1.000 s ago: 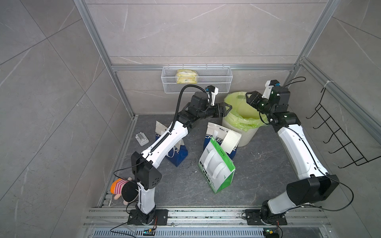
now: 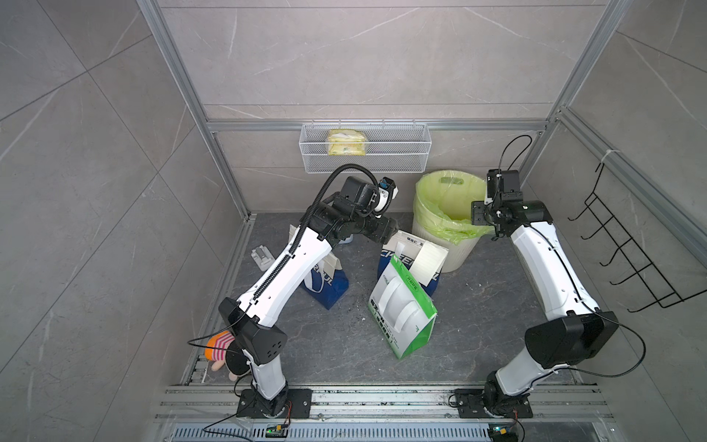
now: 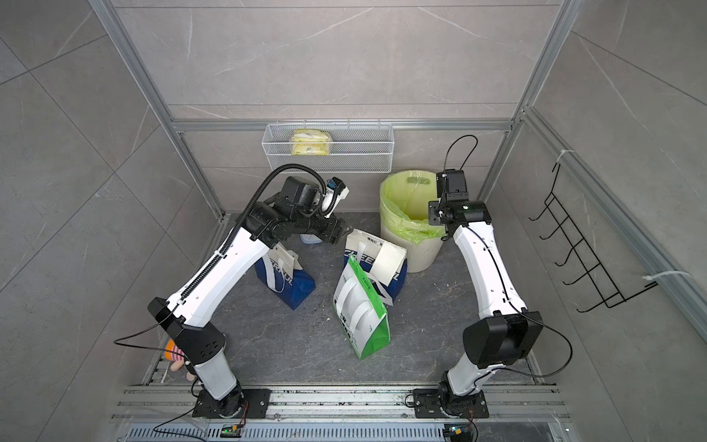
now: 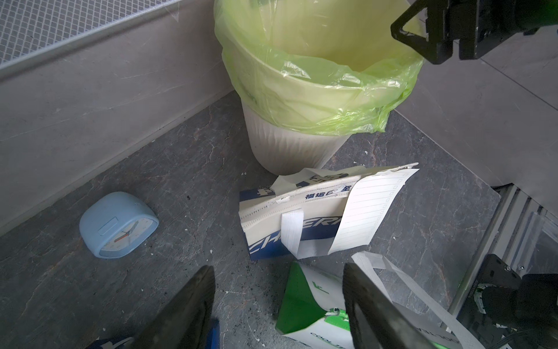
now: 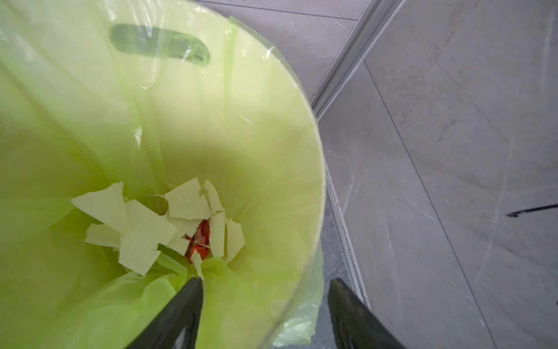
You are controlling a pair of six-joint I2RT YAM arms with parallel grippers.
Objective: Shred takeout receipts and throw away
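Note:
A long white receipt (image 4: 373, 209) hangs on the front of the blue-and-white takeout bag (image 4: 264, 229) in the middle, lined print faintly showing. In front of that bag stands a green-and-white bag (image 2: 403, 309); another blue bag (image 2: 329, 288) sits to the left, partly behind my left arm. My left gripper is open, empty, above the bags. My right gripper, also open and empty, hangs over the right side of the bin (image 2: 447, 193), which has a green liner. Torn paper pieces (image 5: 145, 232) and a red scrap (image 5: 199, 239) lie inside.
A light-blue clock (image 4: 119, 224) stands on the floor left of the middle bag. On the back wall hangs a wire basket (image 2: 397, 140); a black hook rack (image 2: 626, 254) is at the right. The right front floor is clear.
My left gripper has drawn back leftward from near the bin and tipped downward. The right gripper has shifted right, turning down over the bin. The bags have stayed put.

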